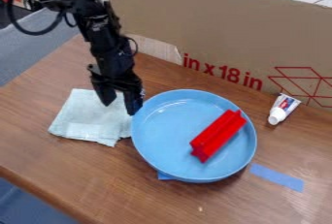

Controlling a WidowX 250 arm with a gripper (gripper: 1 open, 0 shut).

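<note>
The black robot gripper [120, 100] hangs open over the right part of a pale folded cloth [78, 116], just left of a light blue plate [169, 145]. Its fingertips are low, near the cloth; whether they touch it is unclear. A red block-like object [218, 134] lies on the right half of the plate.
A white tube [282, 109] lies at the right, beside the back half of the plate. A cardboard box [227, 40] walls off the back. Blue tape [274, 176] is on the wooden table [116, 194], whose front and left are mostly clear.
</note>
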